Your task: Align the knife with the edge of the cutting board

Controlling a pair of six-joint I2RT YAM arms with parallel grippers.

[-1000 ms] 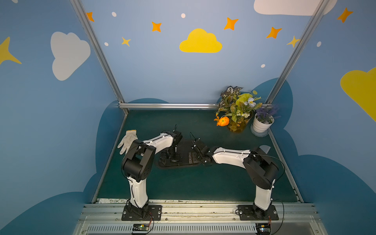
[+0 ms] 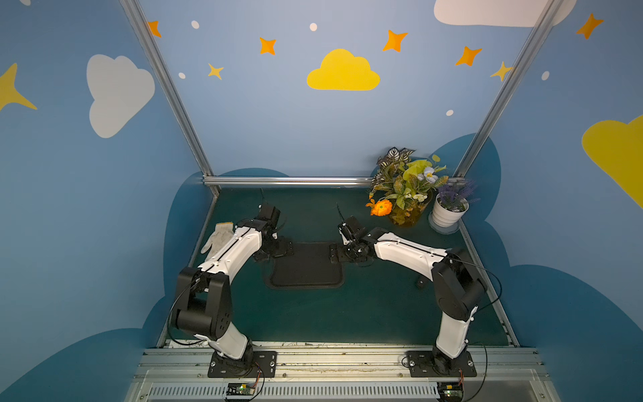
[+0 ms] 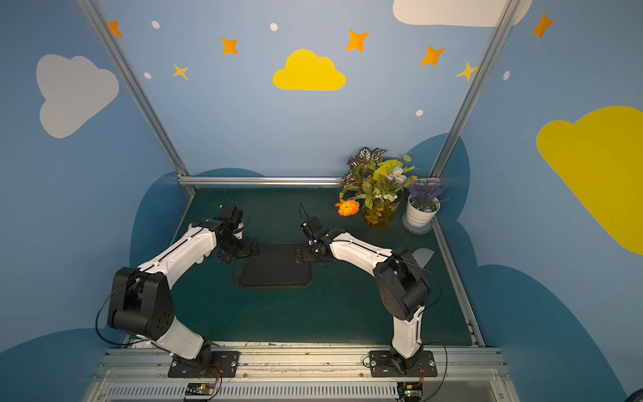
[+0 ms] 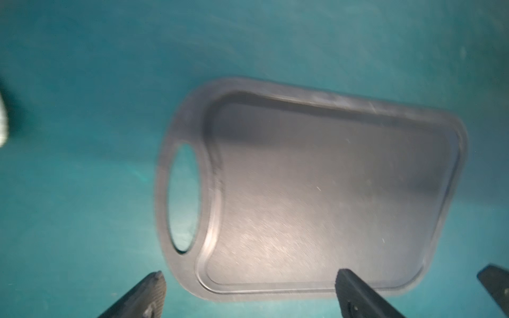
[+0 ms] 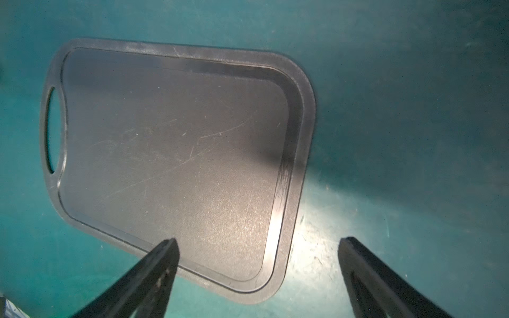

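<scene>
The black cutting board (image 2: pixel 308 268) lies flat and empty, its slotted handle end on the left, shown fully in the left wrist view (image 4: pixel 318 201). My left gripper stands open by the board's left part. Near its right edge my right gripper is open too; nothing shows between either pair of fingers. In the top right view a pale grey blade (image 3: pixel 422 256), which looks like the knife's, lies right of the board, partly hidden behind my right arm. A dark piece (image 2: pixel 421 282), perhaps its handle, shows beside that arm in the top left view.
A potted flower arrangement (image 2: pixel 405 187) and a white pot of lavender (image 2: pixel 447 213) stand at the back right. A pale glove (image 2: pixel 217 238) lies at the left, partly behind my left arm. The front middle of the table is clear.
My left arm has swung back and left off the board, baring more of it and covering part of the glove. My right gripper has shifted slightly back. The board looks still.
</scene>
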